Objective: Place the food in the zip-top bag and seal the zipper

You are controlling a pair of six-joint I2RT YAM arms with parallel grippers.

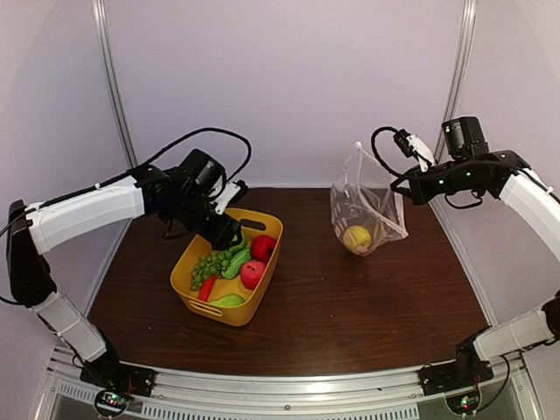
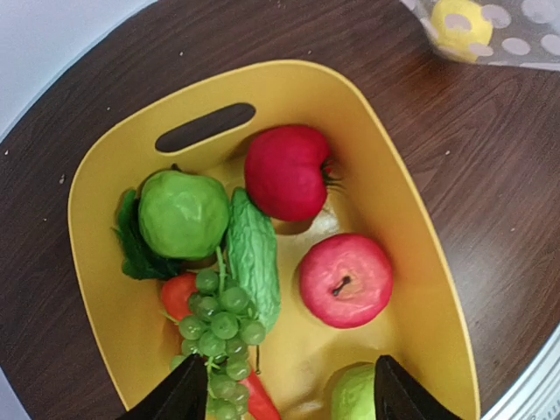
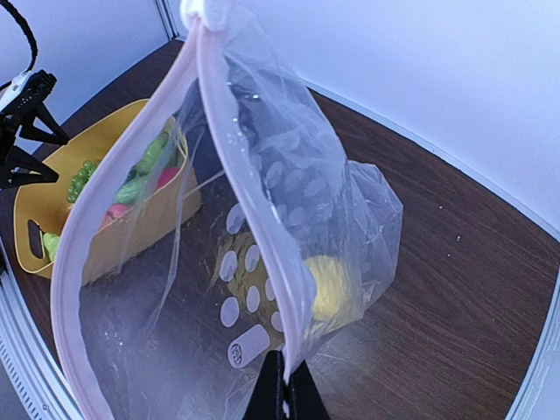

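Observation:
My left gripper [image 1: 231, 236] is over the far end of the yellow basket [image 1: 185, 282], pointing down. Its fingers stand apart in the left wrist view with nothing between them. Inside lie green grapes [image 2: 225, 325], a cucumber [image 2: 253, 262], a green apple [image 2: 184, 214], a red tomato [image 2: 287, 171], a pinkish-red apple [image 2: 346, 280] and a pale green fruit [image 2: 354, 395], partly hidden. My right gripper is shut on the rim of the clear zip top bag [image 1: 352, 203]. The bag hangs with its mouth open, a yellow food item [image 3: 328, 287] at its bottom.
Bare dark wooden table [image 1: 324, 315] lies between basket and bag and along the front. Pale walls [image 1: 289, 96] close off the back and sides. A metal rail [image 1: 289, 381] runs along the front edge.

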